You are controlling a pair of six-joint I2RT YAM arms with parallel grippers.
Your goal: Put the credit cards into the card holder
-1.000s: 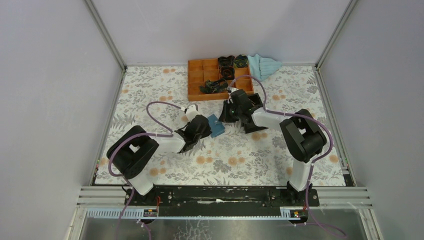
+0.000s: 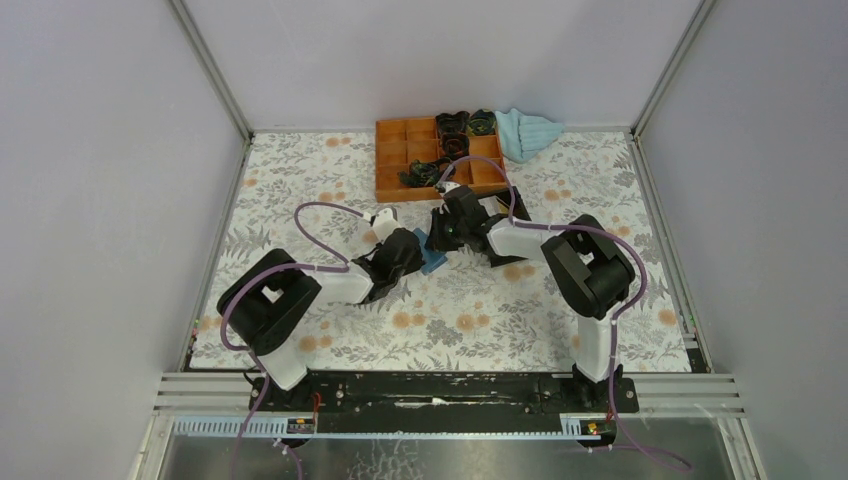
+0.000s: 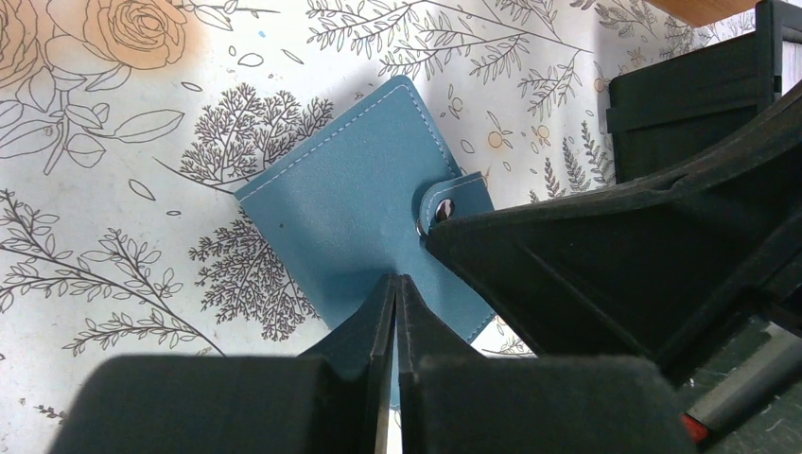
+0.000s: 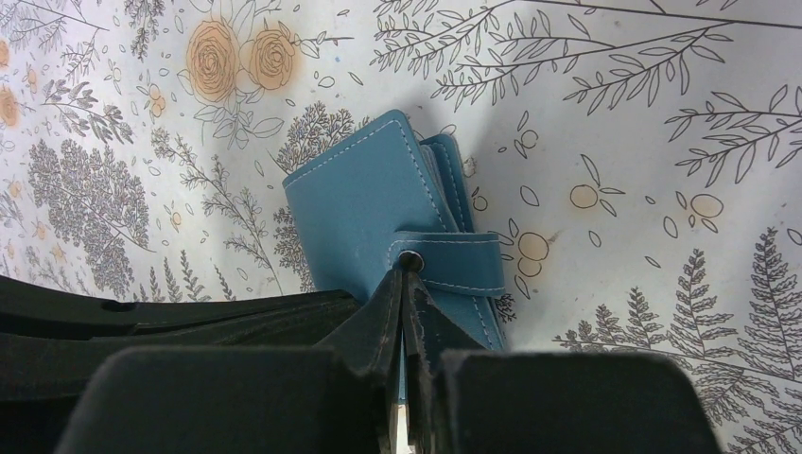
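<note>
The blue card holder (image 2: 433,262) lies on the patterned cloth, its strap (image 4: 463,263) with a metal snap folded over one edge. Pale layers show inside that edge in the right wrist view; no separate credit card can be made out. My left gripper is shut above the holder's lower part, nothing visible between its fingers. The fingertips of my right gripper are nearly together right at the snap, and a thin strip of the holder shows between them. Whether they touch or press the snap is hard to tell.
An orange compartment tray (image 2: 405,160) with dark items stands behind the holder. A light blue cloth (image 2: 528,133) lies at its right. Beneath the right arm is a black object (image 2: 520,205). The two grippers are very close together; the front cloth is clear.
My right gripper has moved left over the holder's edge with the strap, from beside it. The left arm and the holder look unmoved.
</note>
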